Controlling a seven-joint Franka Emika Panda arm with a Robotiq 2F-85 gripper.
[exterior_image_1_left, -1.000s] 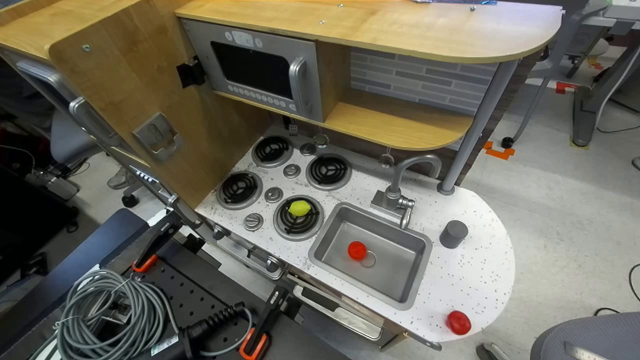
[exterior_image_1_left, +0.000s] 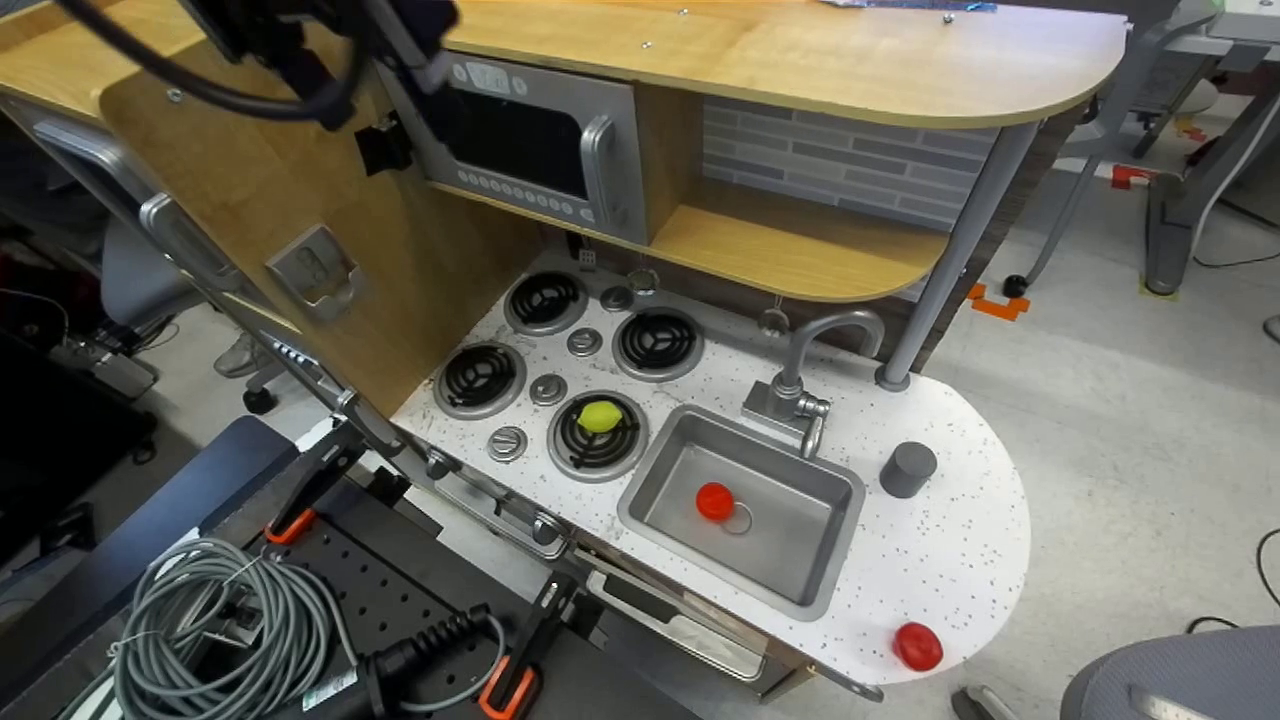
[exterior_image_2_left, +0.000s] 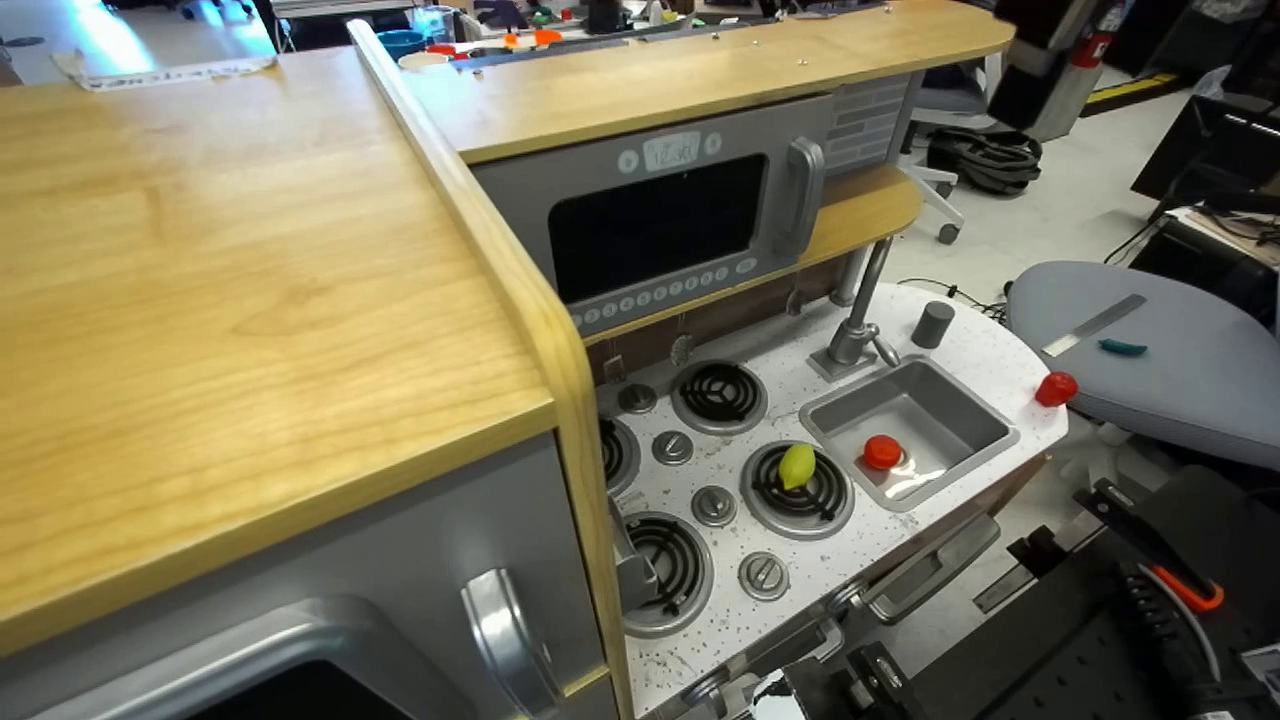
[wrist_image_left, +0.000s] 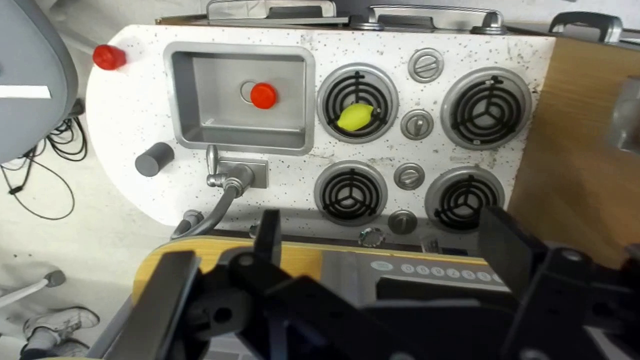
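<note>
High above the toy kitchen, my gripper stands open in the wrist view, nothing between its wide-set fingers. A yellow-green lemon (wrist_image_left: 355, 117) rests on the stove burner closest to the sink, in the front row. Inside the grey sink (wrist_image_left: 310, 99) lies a bright red round object (wrist_image_left: 263, 95), close to the drain ring. Another red object (wrist_image_left: 109, 57) sits at the counter's rounded front corner. A dark grey cylinder (wrist_image_left: 155, 159) stands on the counter beside the sink. In exterior view 1 part of the dark arm shows at the top left, its fingertips hard to make out.
The faucet (exterior_image_1_left: 828, 330) arches behind the sink. Above the back of the counter, the microwave (exterior_image_1_left: 522, 144) and a wooden shelf (exterior_image_1_left: 792, 240) overhang. A tall wooden panel (exterior_image_1_left: 276, 204) closes off the stove's left side. White counter around the cylinder is bare.
The dark arm has come into exterior view 1 at the top left, now partly covering the microwave and side panel. The lemon, red objects and cylinder have stayed in place.
</note>
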